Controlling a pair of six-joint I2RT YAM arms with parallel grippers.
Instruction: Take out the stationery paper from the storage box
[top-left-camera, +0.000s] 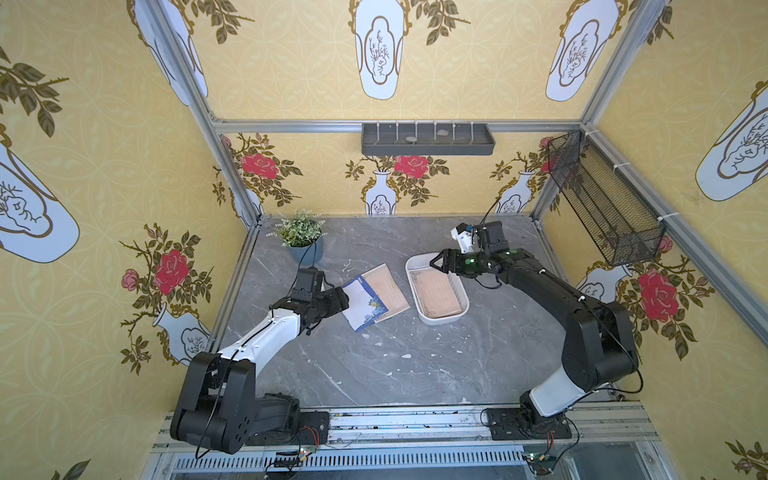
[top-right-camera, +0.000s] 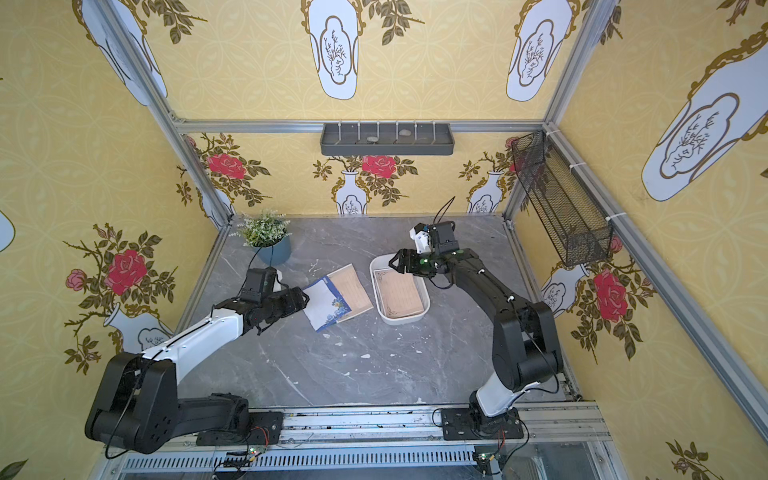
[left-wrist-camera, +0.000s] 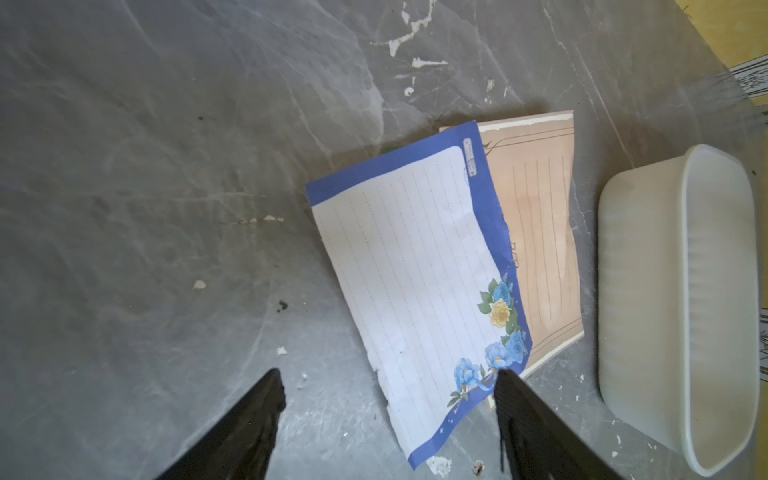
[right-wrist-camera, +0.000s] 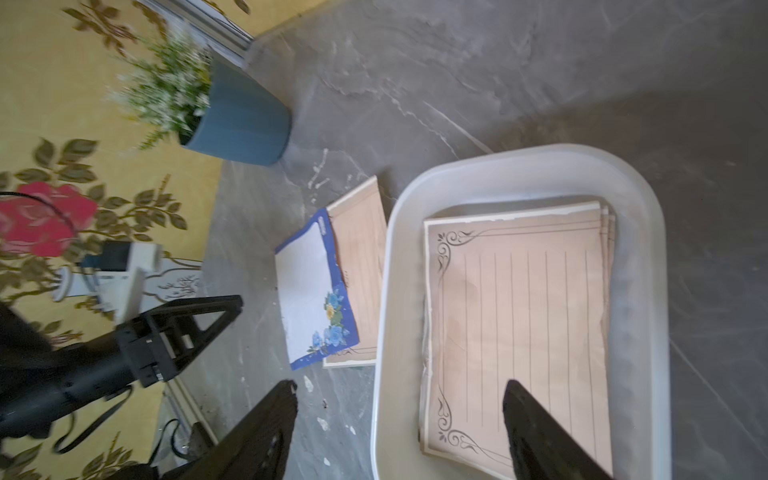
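Note:
A white plastic storage box (right-wrist-camera: 640, 320) stands right of centre, holding a stack of beige lined stationery paper (right-wrist-camera: 520, 328). Left of it on the table lie a blue-bordered floral sheet (left-wrist-camera: 400, 280) and, partly beneath, a beige sheet (left-wrist-camera: 544, 240). My left gripper is open above the left side of these sheets, nothing between its fingers. My right gripper is open over the box, above the paper's left edge, holding nothing.
A potted plant (right-wrist-camera: 240, 112) stands at the back left. A wire basket (top-left-camera: 608, 200) hangs on the right wall and a grey rack (top-left-camera: 428, 148) on the back wall. The front of the table is clear.

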